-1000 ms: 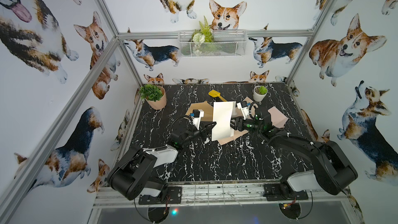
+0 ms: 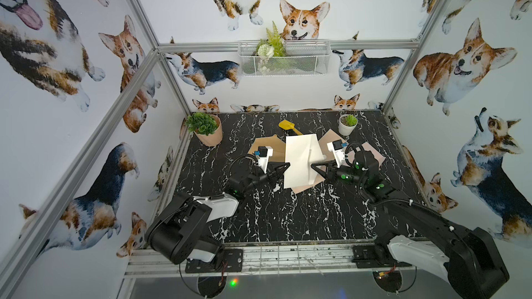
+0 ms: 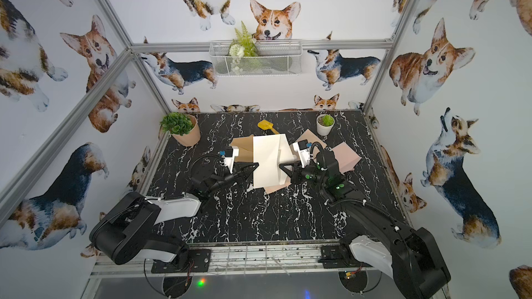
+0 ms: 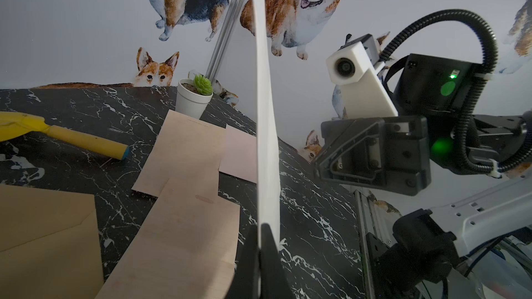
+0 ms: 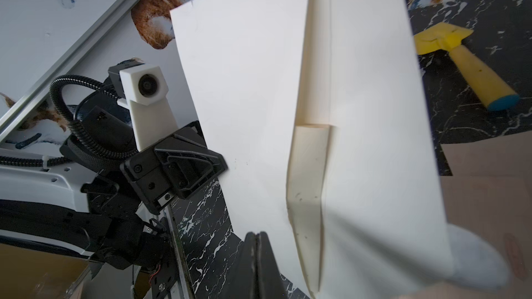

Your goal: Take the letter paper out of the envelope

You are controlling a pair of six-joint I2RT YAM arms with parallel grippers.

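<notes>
A white envelope (image 2: 302, 160) stands upright over the middle of the table. At its left edge my left gripper (image 2: 287, 166) is shut on it; in the left wrist view the envelope (image 4: 262, 105) appears edge-on, rising from the fingertips. My right gripper (image 2: 314, 166) is at the envelope's right side. In the right wrist view this gripper is shut, and nothing shows between its fingers. That view looks into a long opening, where a cream strip (image 5: 307, 182) shows; whether this is the letter paper or an inner fold, I cannot tell.
A brown envelope (image 4: 50, 232) and pinkish envelopes (image 4: 177, 216) lie flat under and behind the work. A yellow shovel (image 5: 476, 69) and a small white pot (image 2: 347, 126) are farther back. The table's front half (image 2: 293, 216) is clear.
My right gripper has shifted slightly and its arm has swung outward to the right and toward the front. Its fingers closed at the white envelope's opening but caught nothing. The envelope's right side now looks opened wider. My left arm looks still.
</notes>
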